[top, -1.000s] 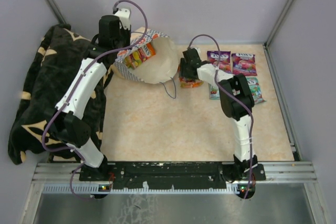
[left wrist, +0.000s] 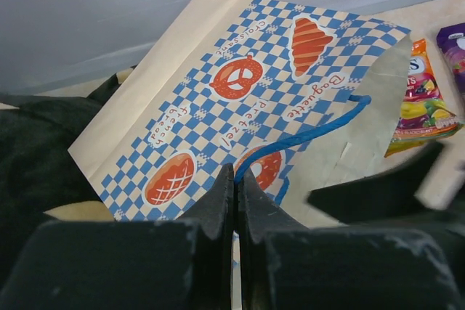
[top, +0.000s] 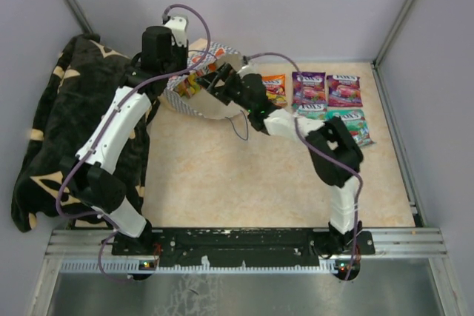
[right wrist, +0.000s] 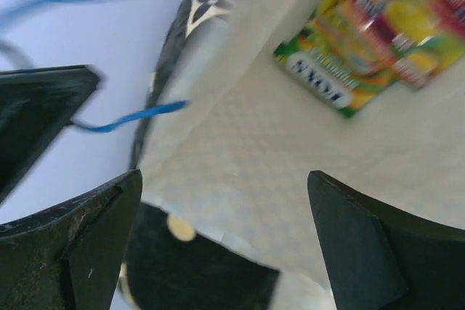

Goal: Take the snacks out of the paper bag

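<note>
The paper bag [left wrist: 174,121], blue-and-white checked, lies with its mouth toward the right. My left gripper is shut on its thin blue cord handle [left wrist: 312,136]. Inside the bag are colourful snack packets [top: 189,85]; in the right wrist view, a green-and-yellow packet [right wrist: 327,81] lies against a red-and-yellow one [right wrist: 421,30]. My right gripper [top: 207,86] reaches into the mouth, fingers apart and empty, short of the packets. A red-and-orange packet [top: 275,88] rests on the table just right of the bag.
To the right lie a purple packet [top: 308,85], a magenta packet [top: 344,91] and teal packets [top: 355,127], partly under the right arm. A dark blanket [top: 59,138] covers the left side. The table's front middle [top: 222,183] is clear.
My right gripper has left the red-and-orange packet, which now lies uncovered on the table, and has moved left into the bag's mouth. The left gripper has moved slightly to the right and toward the front with the handle.
</note>
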